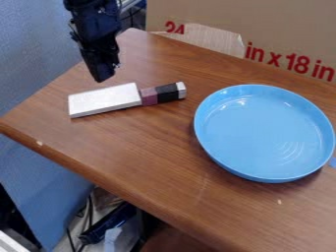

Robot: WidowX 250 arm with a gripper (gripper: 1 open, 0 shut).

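On the wooden table lies a long flat bar with a silver-white section [102, 100] and a darker end in maroon and black [160, 94], tipped with white. My black gripper [101, 71] hangs in the air above and behind the white section, apart from it; whether its fingers are open or shut is hard to make out. A round blue plate [262, 133] rests on the right side of the table.
The wooden table [144, 157] is bare at the front and middle. A cardboard box [250, 25] stands along the back edge. The table's left edge drops off beside a blue-grey wall or panel and clutter below.
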